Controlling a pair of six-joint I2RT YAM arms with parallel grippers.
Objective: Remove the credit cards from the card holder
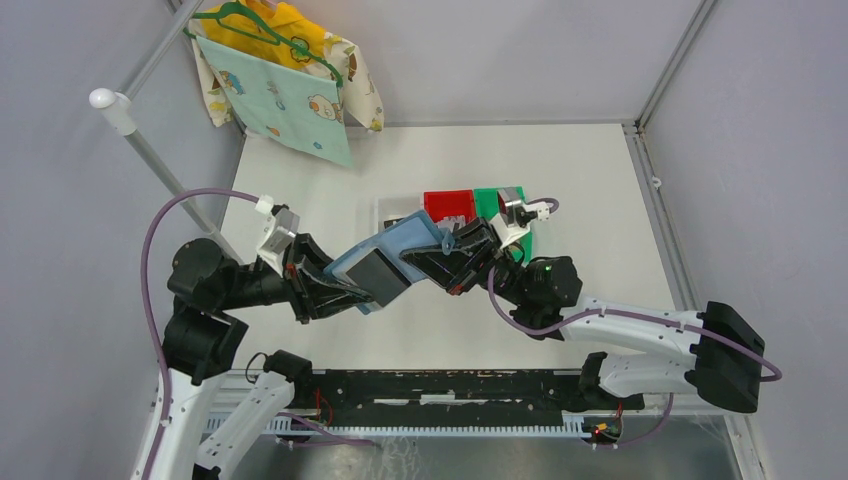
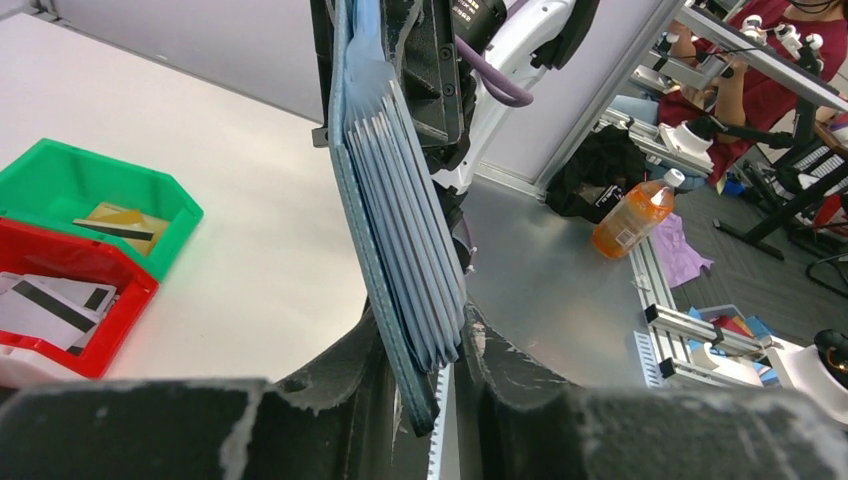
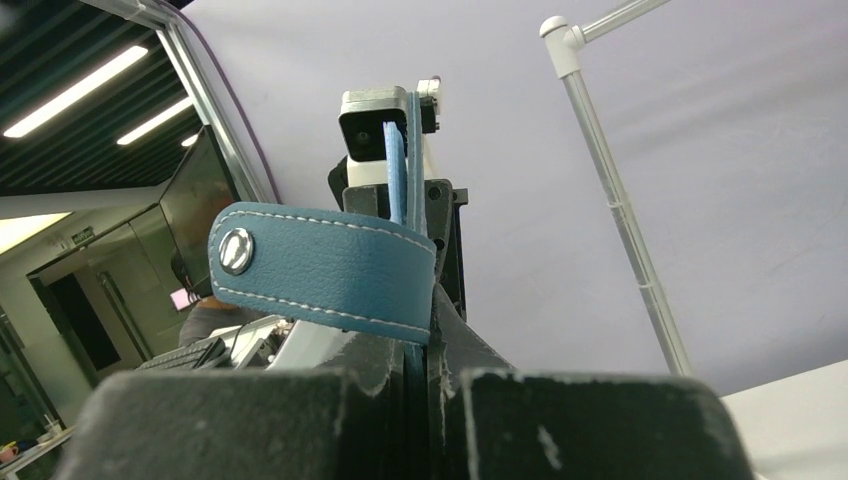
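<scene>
Held up between both arms, the blue card holder has a dark grey rectangle on its near face. My left gripper is shut on its lower end, and the left wrist view looks along a row of pale, fanned sleeves. Whether cards sit inside those sleeves cannot be told. On the opposite end, my right gripper is shut, the holder's edge between its fingers. A stitched strap with a metal snap hangs loose there, unfastened.
Behind the arms stand a red bin with several cards, a green bin with yellowish cards, and a white bin. The table right of them is bare. Clothes hang at back left.
</scene>
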